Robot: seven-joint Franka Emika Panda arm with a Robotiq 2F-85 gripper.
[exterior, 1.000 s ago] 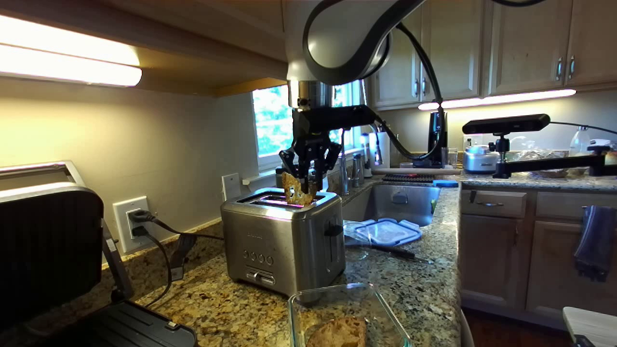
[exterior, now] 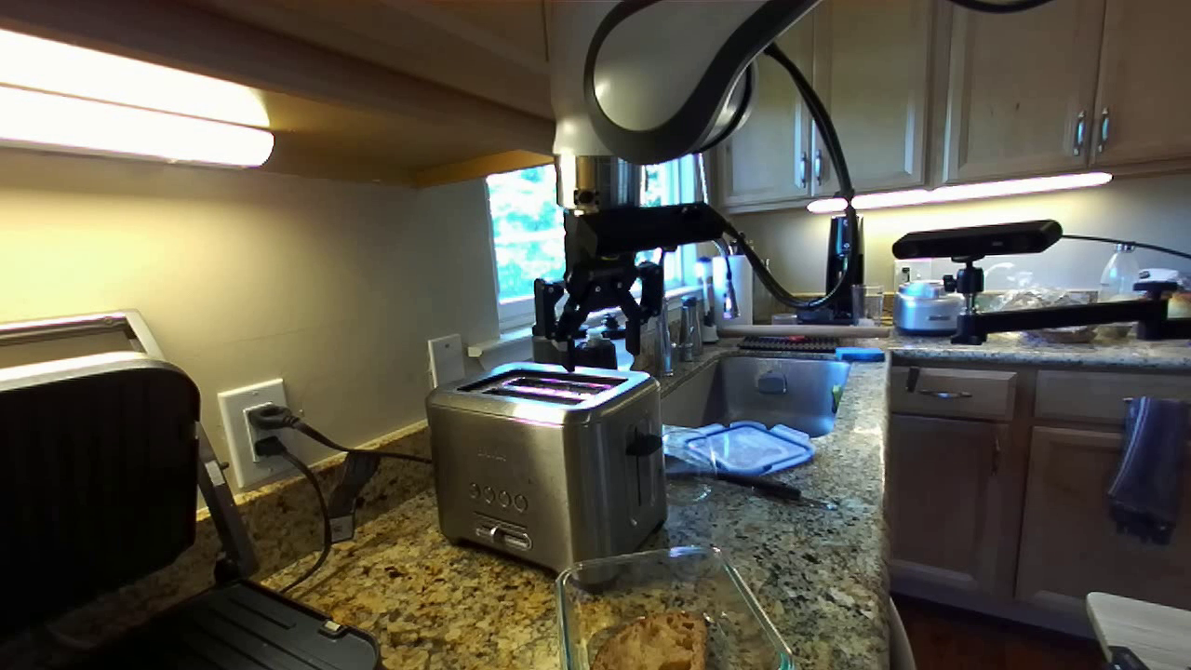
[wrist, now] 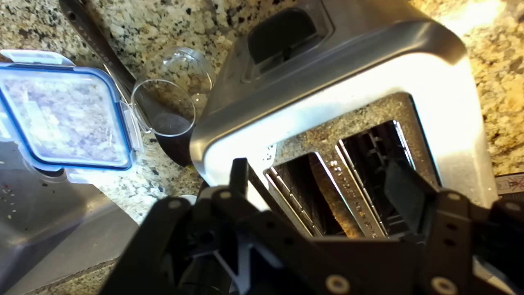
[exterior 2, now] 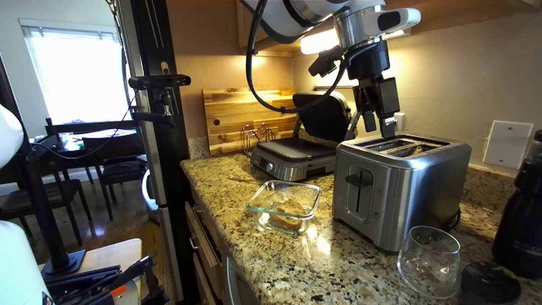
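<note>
The steel toaster (exterior: 536, 463) stands on the granite counter. Just over its top hangs my gripper (exterior: 600, 346), fingers spread apart with nothing between them. In the wrist view, one finger (wrist: 239, 174) is past the toaster's near slot side and the other (wrist: 403, 189) is over the second slot. A brown bread slice (wrist: 328, 196) sits down inside one slot, mostly hidden by its walls; the other slot looks empty. Another bread piece (exterior 2: 288, 213) lies in a glass container (exterior 2: 264, 216) beside the toaster.
An open contact grill (exterior 2: 292, 155) is behind the glass container. Near the toaster's lever end are a clear drinking glass (exterior 2: 429, 267), a dark-handled utensil (wrist: 100, 44) and a blue-rimmed lid (wrist: 64, 115) by the sink (exterior: 726, 385). A cabinet overhangs the counter.
A second ago the bread slice stuck up from the toaster between closed-in fingers. Now the fingers have spread and the slice has dropped down into the slot. The arm has barely moved.
</note>
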